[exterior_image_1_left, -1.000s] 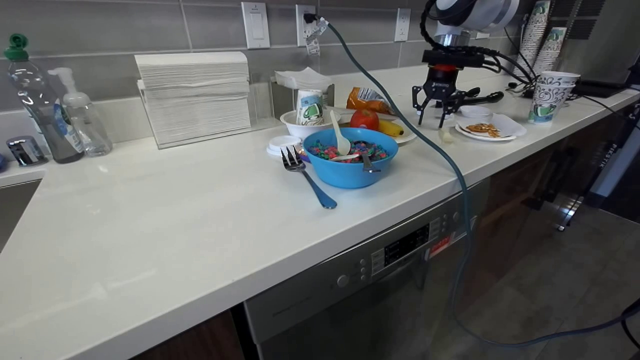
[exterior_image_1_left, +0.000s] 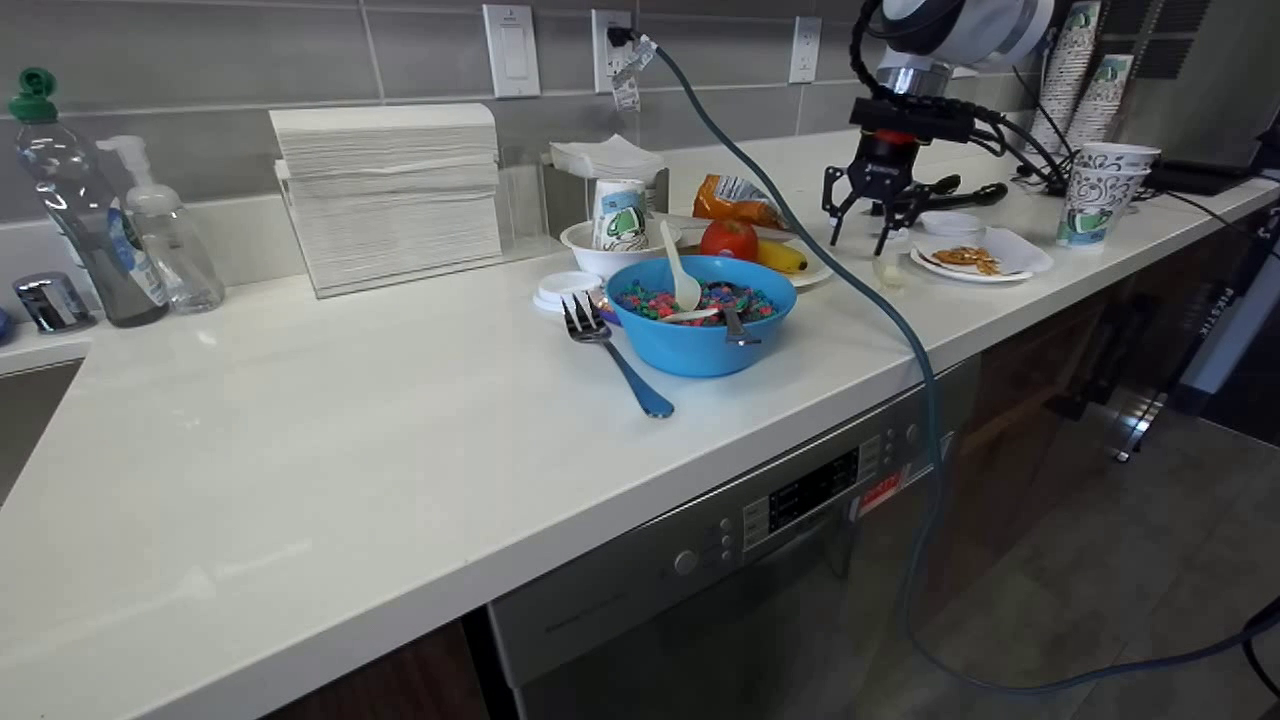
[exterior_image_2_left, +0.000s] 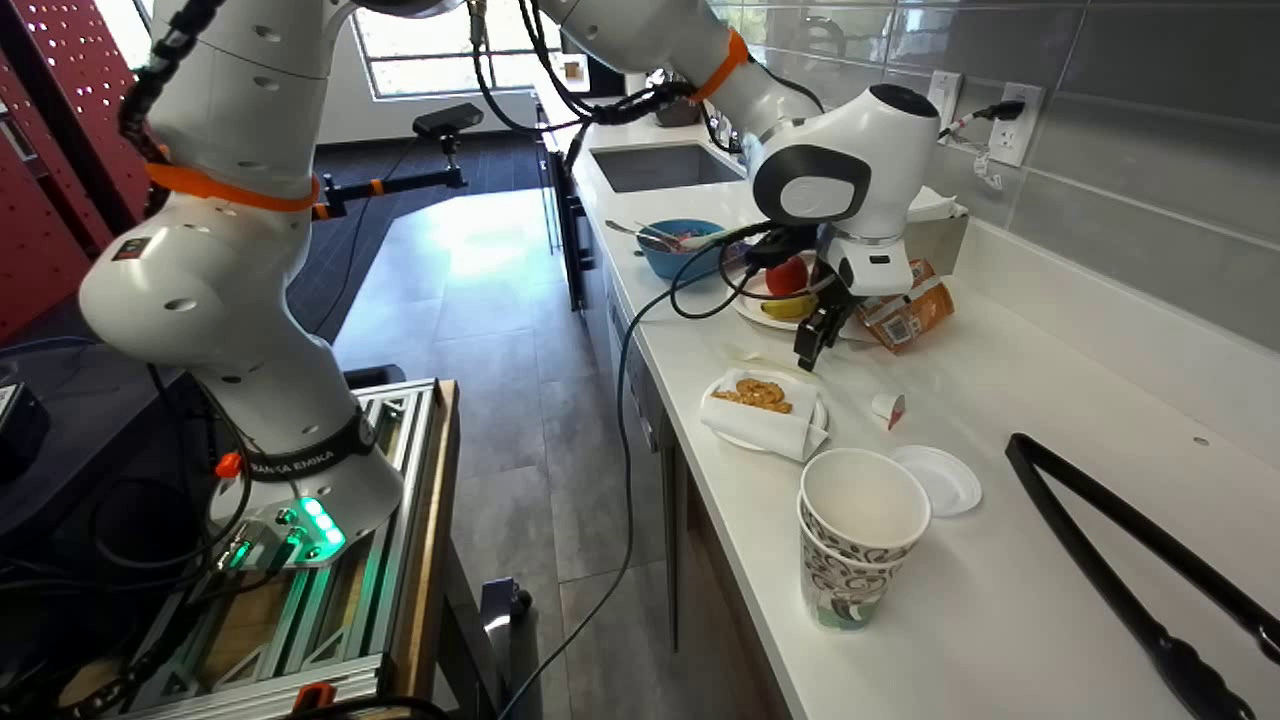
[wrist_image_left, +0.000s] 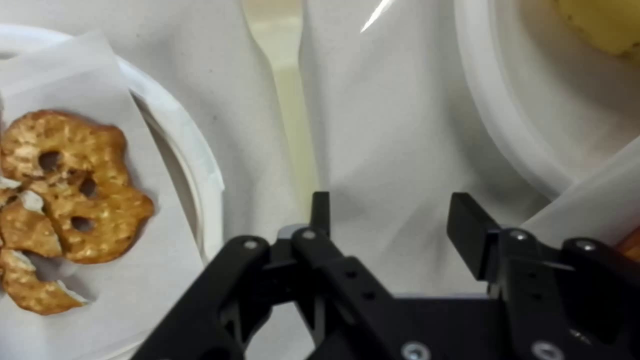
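Note:
My gripper is open over the white counter, its two fingers well apart and only bare counter visible between them. A pale yellow plastic utensil (wrist_image_left: 294, 114) lies on the counter in the wrist view, its narrow handle running down to my left finger, which hides the end of it. In exterior view 1 the gripper (exterior_image_1_left: 859, 245) points downward just above the counter, with part of the pale utensil (exterior_image_1_left: 889, 274) near its fingertips. Exterior view 2 shows the gripper (exterior_image_2_left: 809, 356) from the other side, beyond the pretzel plate.
Pretzel pieces (wrist_image_left: 78, 186) rest on a paper-lined white plate (wrist_image_left: 201, 162) at left; another plate (wrist_image_left: 510, 120) holding yellow fruit is at right. A blue bowl (exterior_image_1_left: 684, 348), an orange bag (exterior_image_2_left: 918, 318), paper cups (exterior_image_2_left: 846, 576) and black tongs (exterior_image_2_left: 1116, 540) share the counter.
The arm above my gripper has shifted slightly right and down in exterior view 1. The fingers stay apart, and the objects on the counter look unmoved.

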